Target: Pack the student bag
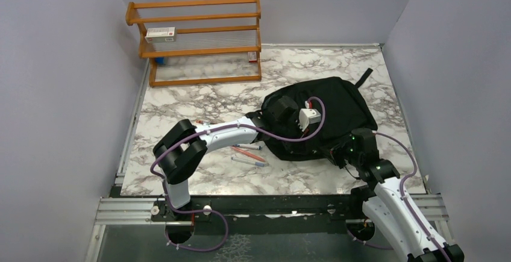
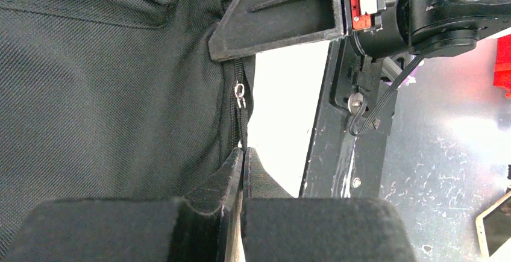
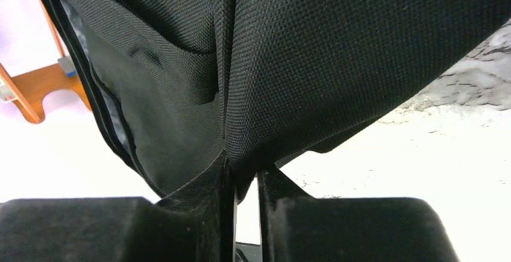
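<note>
The black bag (image 1: 337, 102) lies on the right half of the table. At its edge in the left wrist view a metal zipper slider (image 2: 240, 95) shows, with a dark pull cord (image 2: 243, 126) running down to my left gripper, whose fingertips are shut on the cord's end. My right gripper stands at the bag's front right part. Its fingers are part open, and a fold of black fabric (image 3: 244, 153) passes between the fingers. In the top view both sets of fingertips are hard to make out against the bag.
Several pens (image 1: 248, 153) lie left of the bag, partly under my left arm. A wooden shelf (image 1: 202, 52) at the back left holds a white box (image 1: 161, 34) and a small red box (image 1: 252, 56). The table's left side is mostly clear.
</note>
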